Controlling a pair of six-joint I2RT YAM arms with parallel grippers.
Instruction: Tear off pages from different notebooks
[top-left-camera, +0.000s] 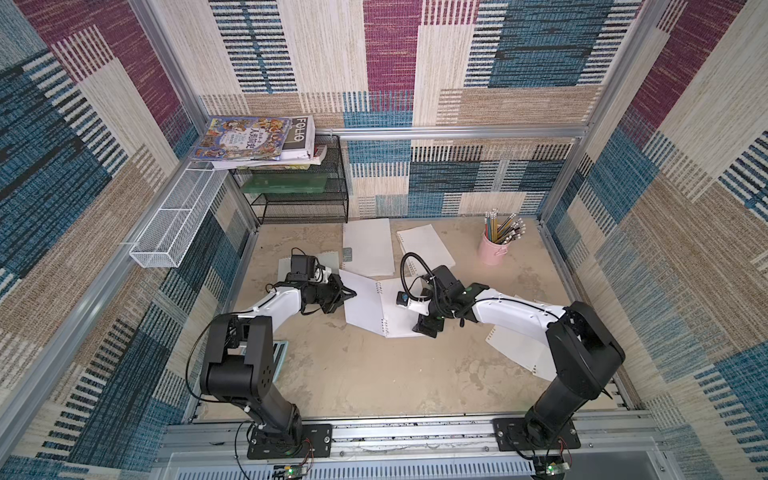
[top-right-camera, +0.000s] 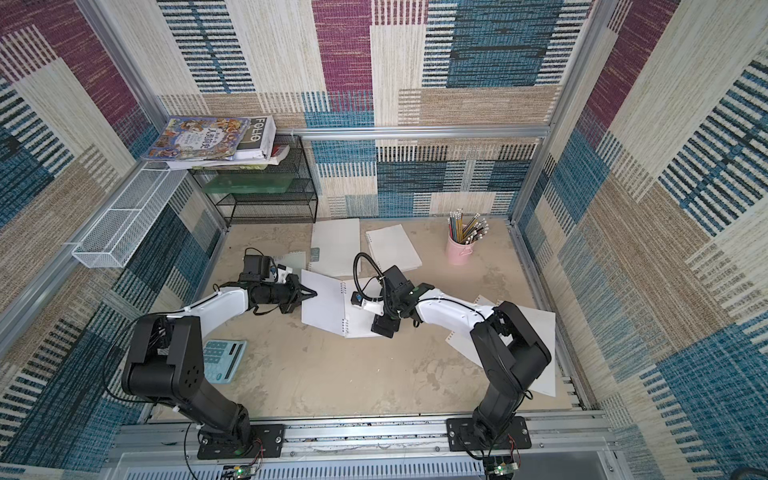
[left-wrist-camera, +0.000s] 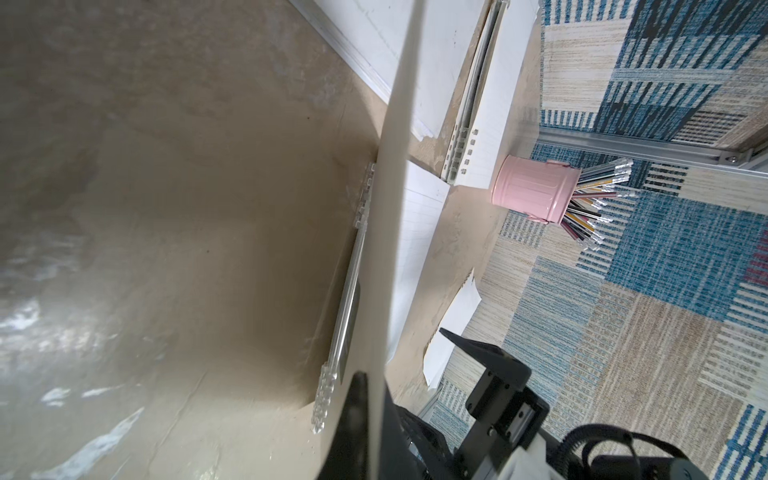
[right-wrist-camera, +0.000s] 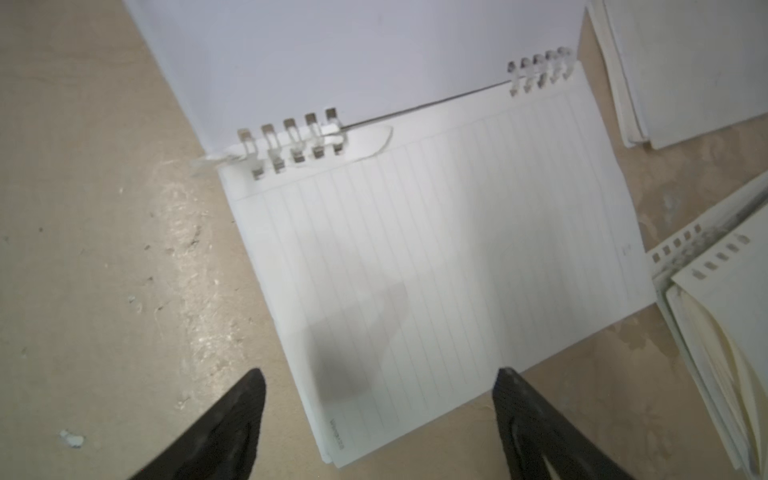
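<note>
An open spiral notebook (top-left-camera: 364, 304) lies mid-table, its lined page (right-wrist-camera: 432, 264) facing up to the right. My left gripper (top-left-camera: 345, 294) is shut at the raised left leaf (left-wrist-camera: 393, 200), whose edge runs into its fingers in the left wrist view. My right gripper is open above the lined page, with nothing between its fingers; in the top views its arm covers part of that page. Strips of paper sit in the near spiral rings (right-wrist-camera: 312, 136).
Other notepads (top-left-camera: 368, 244) lie behind, with loose pads and sheets (top-right-camera: 536, 344) at the right. A pink pencil cup (top-left-camera: 493, 248) stands back right, a wire rack (top-left-camera: 344, 192) back left, a calculator (top-right-camera: 224, 360) front left. The front middle is clear.
</note>
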